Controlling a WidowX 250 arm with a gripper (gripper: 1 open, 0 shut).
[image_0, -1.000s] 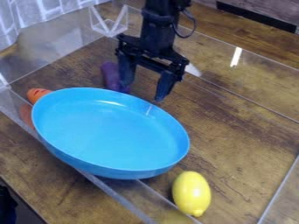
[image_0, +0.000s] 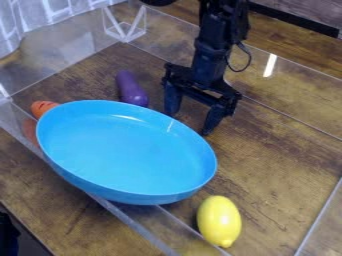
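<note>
The black gripper (image_0: 194, 105) hangs from the top of the view, its fingertips low over the wooden board behind the blue oval plate (image_0: 123, 145), just right of a purple eggplant (image_0: 131, 88). Its two fingers are spread apart, and nothing shows between them. An orange carrot (image_0: 43, 106) lies at the plate's left edge, partly hidden by it. A yellow lemon (image_0: 218, 220) lies in front, to the right of the plate.
The wooden surface (image_0: 278, 150) is clear to the right and behind the gripper. Clear panels run along the left and right edges of the work area.
The gripper has moved right, away from the eggplant, which is now more fully in view. The plate, carrot and lemon look unmoved.
</note>
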